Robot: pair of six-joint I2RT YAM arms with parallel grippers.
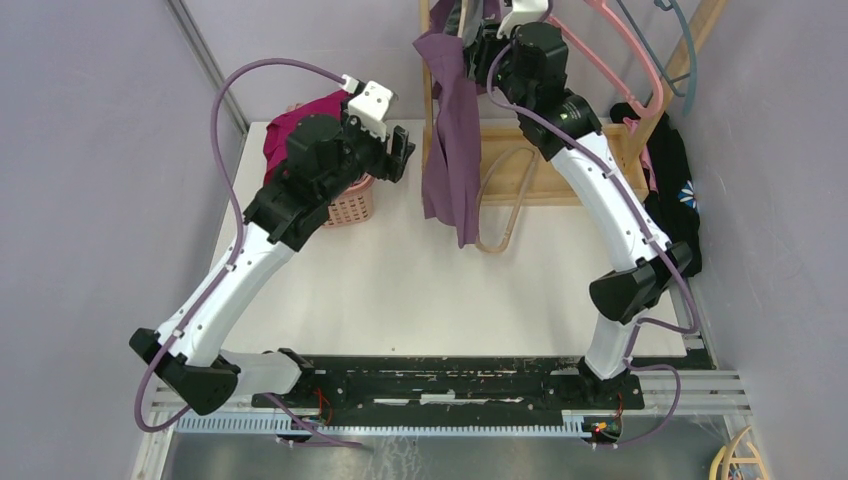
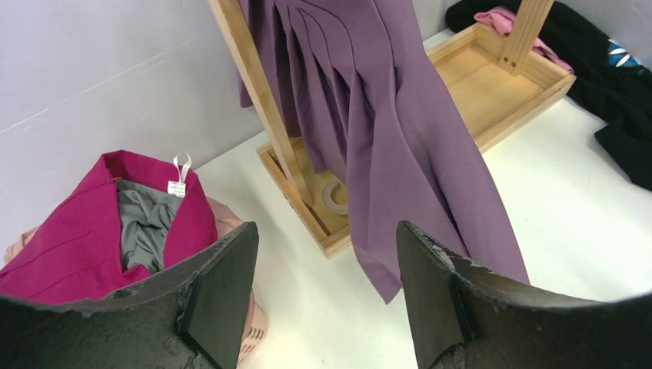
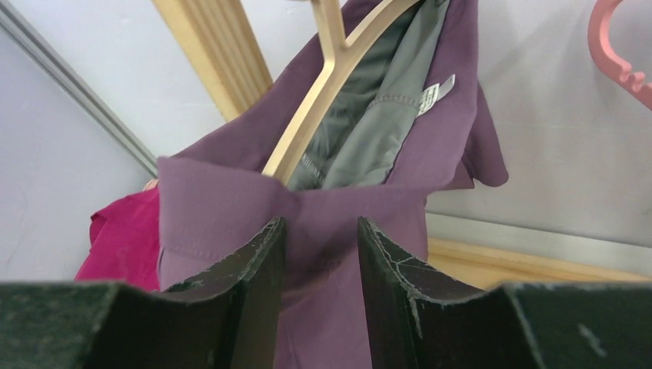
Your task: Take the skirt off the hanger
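A purple skirt (image 1: 452, 140) with a grey lining hangs from the rack and drapes down in front of it. In the right wrist view, a pale hanger (image 3: 311, 123) runs into the waist opening of the skirt (image 3: 400, 207). Right at the skirt's upper edge is my right gripper, its fingers apart, with purple cloth showing behind the gap. I cannot tell whether any cloth lies between them. My left gripper stands open to the left of the skirt (image 2: 384, 138), empty and clear of the cloth.
A pink basket (image 1: 350, 204) holding magenta cloth (image 2: 84, 231) stands at the left. The wooden rack's post (image 2: 265, 100) rises beside the skirt. Pink hangers (image 1: 640, 60) hang at the right, above black clothing (image 1: 675, 180). The white table front is clear.
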